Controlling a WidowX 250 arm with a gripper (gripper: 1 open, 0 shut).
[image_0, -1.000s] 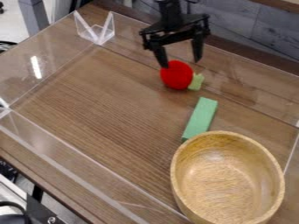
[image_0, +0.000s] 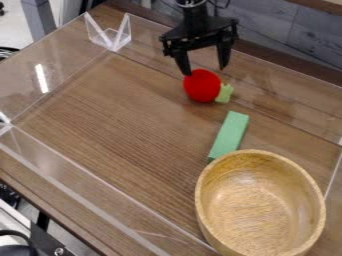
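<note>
The black gripper (image_0: 201, 52) hangs at the top centre, open, its fingers pointing down just above and behind a red round object (image_0: 202, 86). A small light green piece (image_0: 225, 94) sits against the right side of the red object. Nothing shows clearly between the fingers.
A green bar (image_0: 229, 136) lies at the right of the middle. A large tan bowl (image_0: 259, 205) fills the lower right. A clear plastic holder (image_0: 110, 32) stands at the upper left. The left and middle of the wooden table (image_0: 107, 140) are clear.
The objects on the table look unmoved.
</note>
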